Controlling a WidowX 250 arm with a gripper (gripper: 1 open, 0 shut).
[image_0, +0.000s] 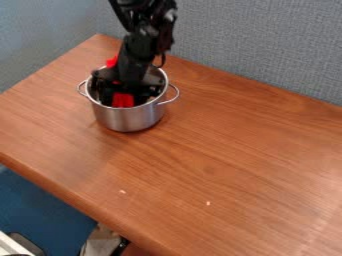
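Note:
A steel pot (130, 118) with two side handles stands on the wooden table at the back left. My black gripper (127, 85) is down inside the pot, hiding much of its interior. A red object (123, 100) shows below the gripper inside the pot, with another bit of red behind the arm at the pot's back. The fingertips are hard to make out, so what lies between them is unclear.
The table (241, 170) is bare to the right and in front of the pot. A grey fabric wall runs along the back. Blue floor and some clutter show at the lower left.

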